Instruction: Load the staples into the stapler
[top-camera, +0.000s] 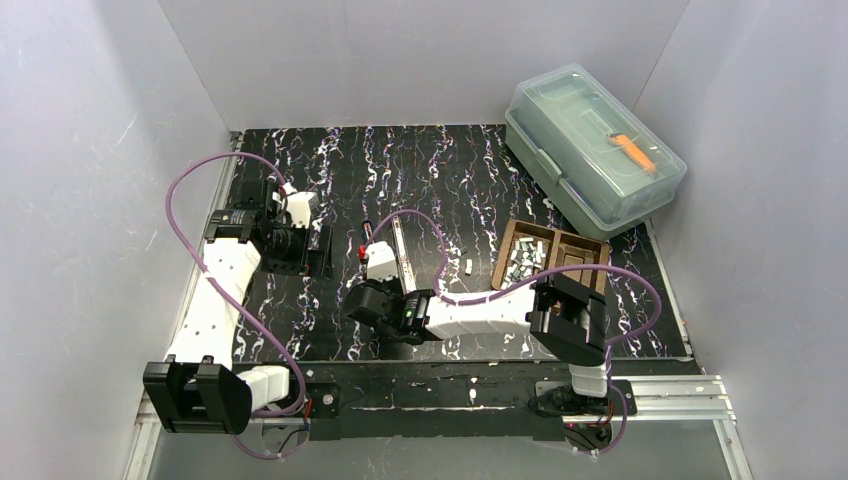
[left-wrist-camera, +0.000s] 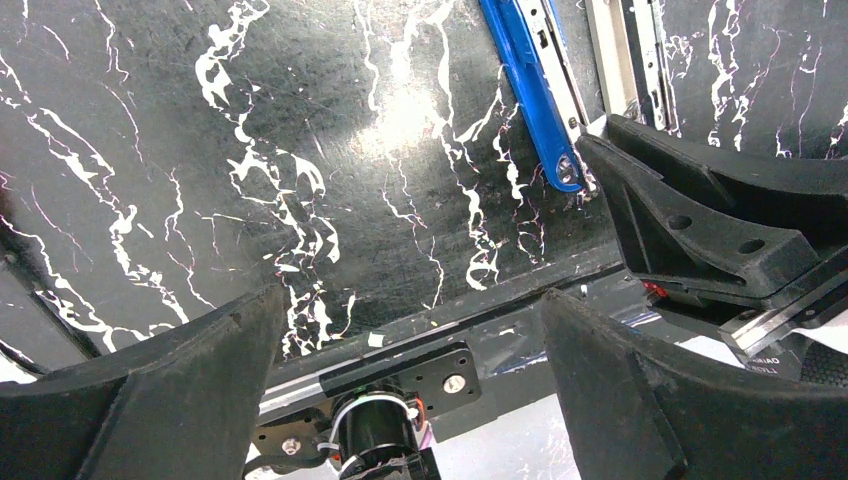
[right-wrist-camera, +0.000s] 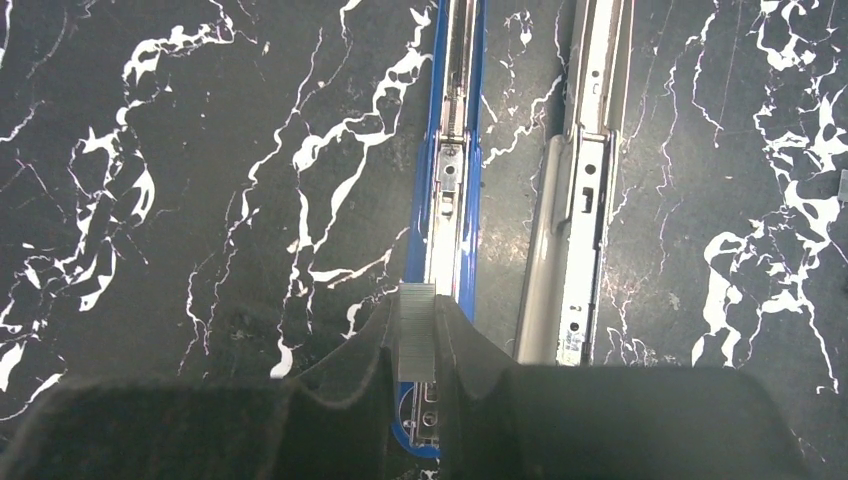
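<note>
In the right wrist view, a blue stapler (right-wrist-camera: 448, 205) lies opened out, its metal channel facing up. My right gripper is shut on a short grey strip of staples (right-wrist-camera: 417, 350), seen over the lower part of that channel. I cannot tell whether the strip touches it. The left wrist view shows the blue stapler (left-wrist-camera: 522, 85) from the side, with the right fingers (left-wrist-camera: 690, 215) by its near end; they hide the strip. My left gripper stands open and empty, left of the stapler.
Beside the blue stapler lies a second opened stapler, beige-grey (right-wrist-camera: 540, 290). A wooden tray (top-camera: 555, 232) with several staple strips sits to the right, near a lidded green box (top-camera: 560, 185). One loose strip (top-camera: 468, 267) lies on the table. The back middle is clear.
</note>
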